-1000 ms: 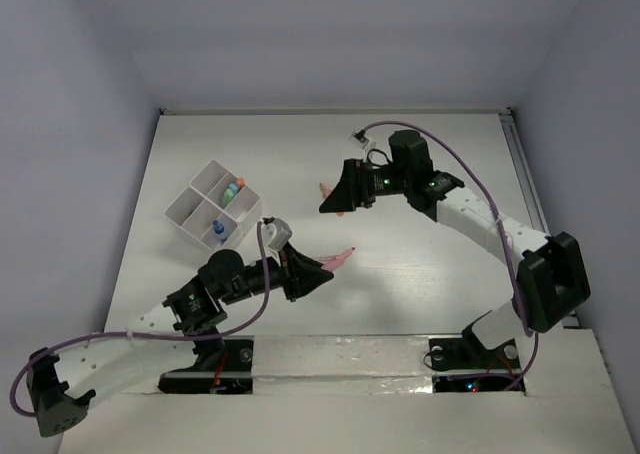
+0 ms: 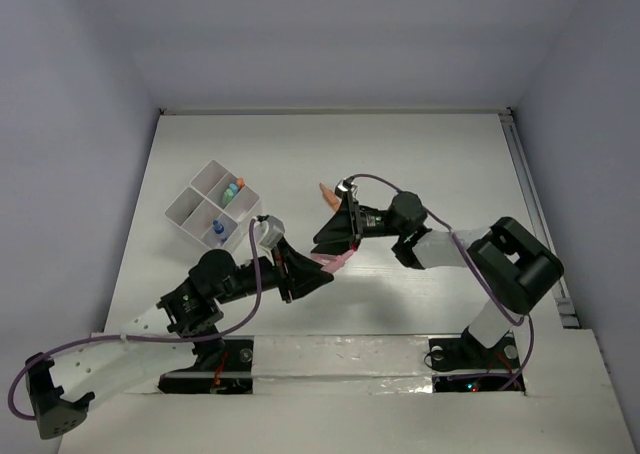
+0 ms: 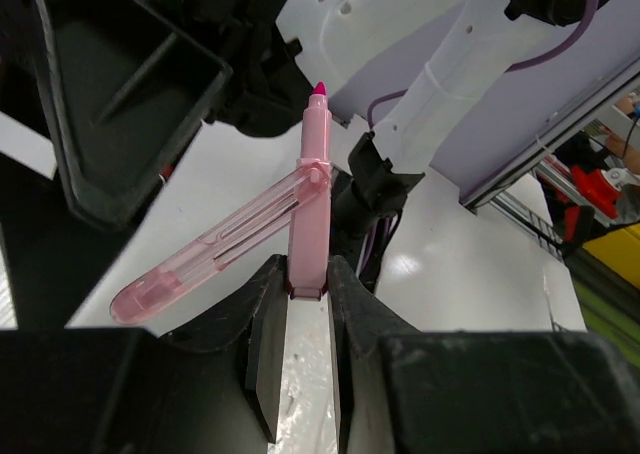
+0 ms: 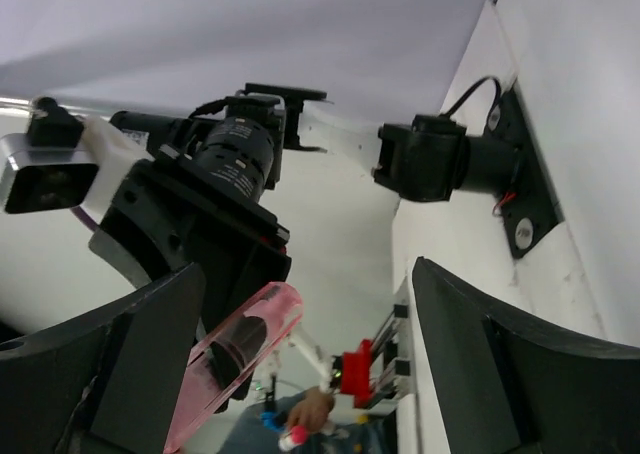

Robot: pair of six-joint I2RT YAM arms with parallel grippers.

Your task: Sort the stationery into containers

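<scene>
My left gripper (image 2: 307, 279) is shut on a pink marker (image 3: 309, 214), held upright in the left wrist view with its pink tip bare and a clear pink cap (image 3: 190, 264) slanting off its side. My right gripper (image 2: 330, 238) is open just behind it; in the right wrist view the clear pink piece (image 4: 238, 359) shows between its fingers, with no grip visible. An orange item (image 2: 327, 195) lies on the table behind the grippers.
A divided grey organizer (image 2: 188, 201) at the left holds blue, green and orange items. The back of the white table (image 2: 440, 149) is clear; walls enclose the sides and back.
My right gripper has come down and toward the front, close to the pink marker in my left gripper. The left gripper has moved only slightly.
</scene>
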